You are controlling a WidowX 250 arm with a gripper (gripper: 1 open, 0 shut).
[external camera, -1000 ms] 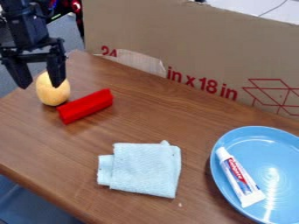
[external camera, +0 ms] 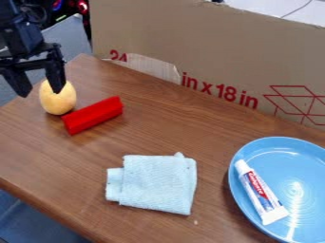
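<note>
My dark gripper hangs at the upper left, over the table's left edge, its fingers open with no object visible between them. Just right of and below it stands a pale yellow oval object. A red block lies beside that object. A folded light blue cloth rests near the front middle. On the right, a blue plate holds a toothpaste tube.
A large cardboard panel stands along the back of the wooden table. The middle of the table is clear. The table's left and front edge drops to the floor.
My gripper moved slightly left, uncovering more of the yellow object. The objects on the table have not moved.
</note>
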